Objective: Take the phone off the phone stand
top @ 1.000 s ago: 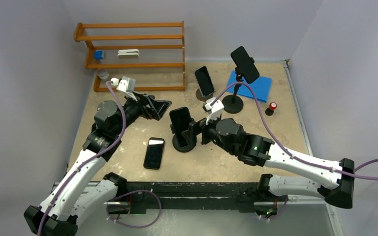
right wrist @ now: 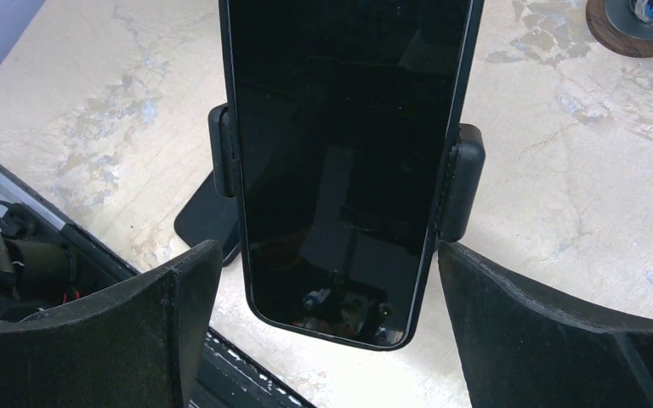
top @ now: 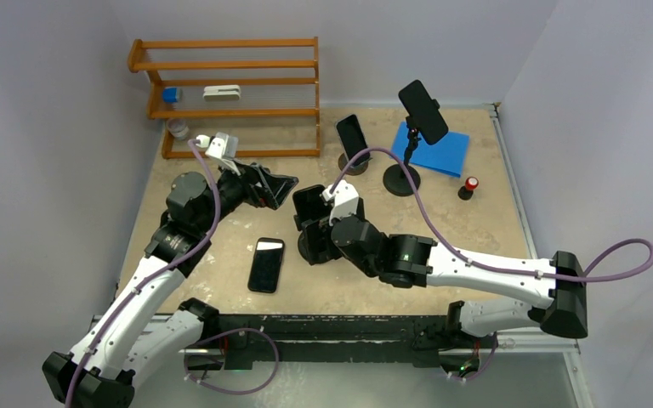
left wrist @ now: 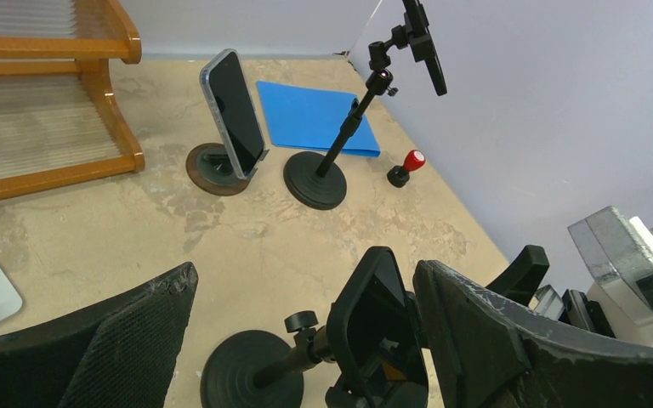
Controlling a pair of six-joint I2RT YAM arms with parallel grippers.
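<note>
A black phone (right wrist: 344, 170) sits in the clamp holder (right wrist: 463, 178) of a low round-based stand (left wrist: 247, 365) at the table's middle. My right gripper is open around the phone's lower end, a finger either side, apparently clear of its edges in the right wrist view; from the top it covers much of the stand. My left gripper (top: 276, 187) stands open just left of and above that stand, nothing between its fingers.
Another phone (top: 266, 265) lies flat at front left. Behind are a phone on a small stand (top: 351, 136), a tall phone stand (top: 401, 180), a blue folder (top: 442, 157), a red-topped object (top: 468, 187) and a wooden rack (top: 229, 113).
My right gripper has moved left onto the phone in the middle stand over the last second. The left arm has shifted very slightly right; the phones look unmoved.
</note>
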